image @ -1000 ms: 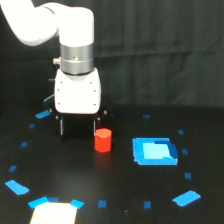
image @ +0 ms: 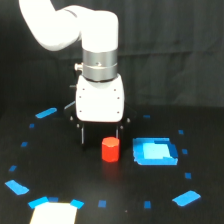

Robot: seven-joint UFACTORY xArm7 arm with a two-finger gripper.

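My gripper [image: 100,132] hangs over the black table, its thin dark fingers spread apart. A small red block [image: 110,150] shows at the lower right of the gap, close to the right finger. Whether it touches that finger or lies between the two cannot be told from this view.
To the right lies a blue square frame [image: 137,153] with a pale middle. Blue tape pieces [image: 186,198] mark the table on several sides, and a cream-coloured piece [image: 54,214] lies at the front left edge. Bare table stretches in front of the block.
The arm and gripper have shifted to the right. The red block has also moved a little right and nearer the camera. The blue frame is where it was.
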